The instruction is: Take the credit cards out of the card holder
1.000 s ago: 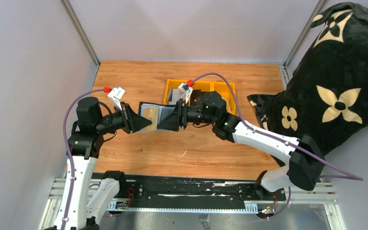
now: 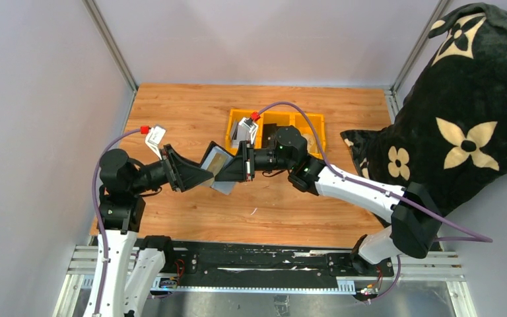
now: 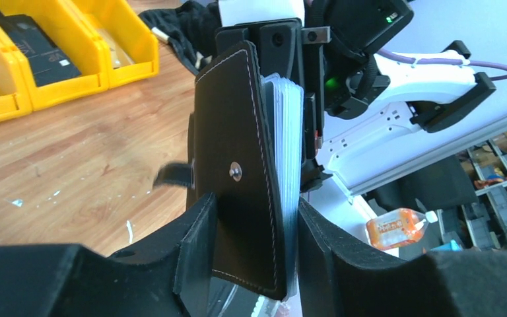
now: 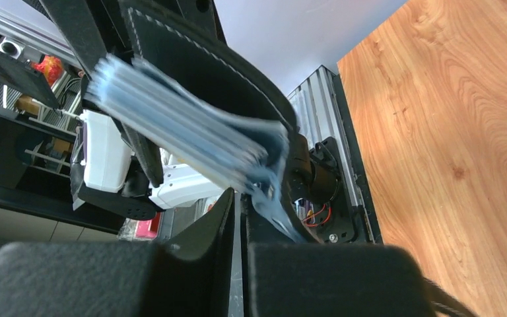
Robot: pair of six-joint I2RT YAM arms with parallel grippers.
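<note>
The black card holder (image 2: 209,152) hangs tilted over the table between both grippers, its clear sleeves (image 3: 289,132) spread beside the cover. A gold-coloured card (image 2: 218,162) shows in a sleeve. My left gripper stands open, its fingers on either side of the holder's lower part; one overlaps the dark cover, the other the sleeve edges. My right gripper (image 2: 231,170) is at the holder's right side. In the right wrist view its fingers (image 4: 201,244) are close together below the blurred sleeves (image 4: 185,125); whether something thin lies between them is unclear.
A yellow divided bin (image 2: 294,119) with dark and pale items stands at the back. A large black floral cushion (image 2: 449,105) fills the right side. The front of the wooden table (image 2: 270,218) is clear apart from small scraps.
The holder has turned from nearly level to a slanted pose, its lower corner now nearer the front. My left gripper has shifted right and slightly forward; the right gripper has moved a little left.
</note>
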